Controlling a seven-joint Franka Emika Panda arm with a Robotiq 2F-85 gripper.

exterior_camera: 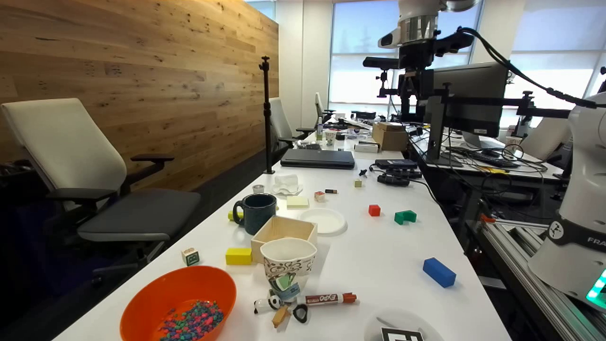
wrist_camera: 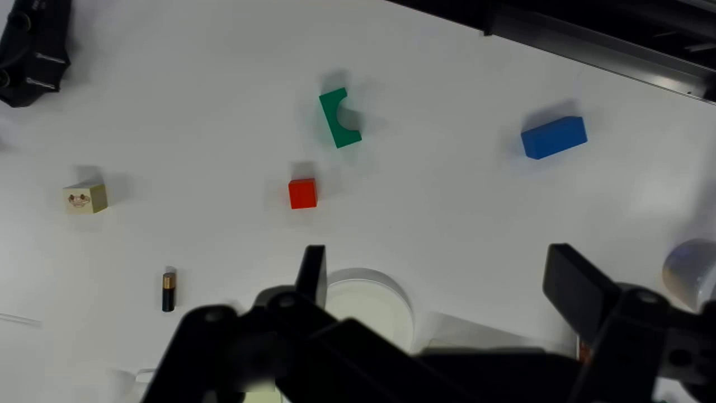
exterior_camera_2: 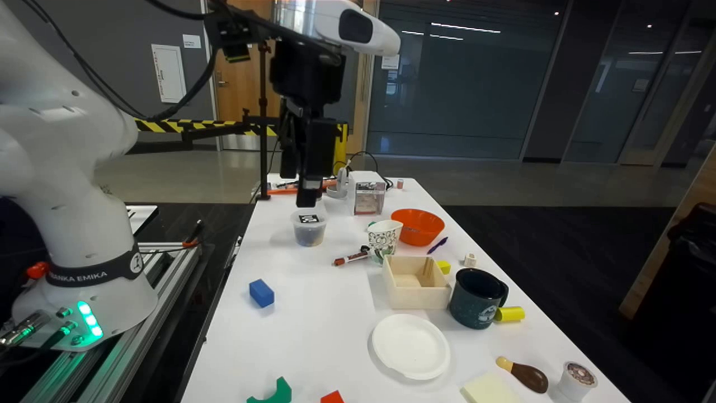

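Observation:
High over the table hangs my gripper, its two fingers spread wide in the wrist view with nothing between them. Below it on the white tabletop lie a red cube [wrist_camera: 302,193], a green arch block [wrist_camera: 339,120] and a blue block [wrist_camera: 554,137], all clear of the fingers. A white plate [exterior_camera_2: 410,346] rests near an open wooden box [exterior_camera_2: 417,293]. The dark mug [exterior_camera_2: 477,298] stands beside that box, and a patterned paper cup [exterior_camera: 288,256] is on the box's other side. The gripper partly covers plate and box in the wrist view.
An orange bowl [exterior_camera: 179,301] holds many small coloured pieces. A red marker [exterior_camera: 330,299] lies by the cup, and a lidded tub [exterior_camera_2: 309,226] stands farther along. A closed laptop [exterior_camera: 318,158] and black devices [exterior_camera: 396,170] occupy one end. Around the blue block the table is bare.

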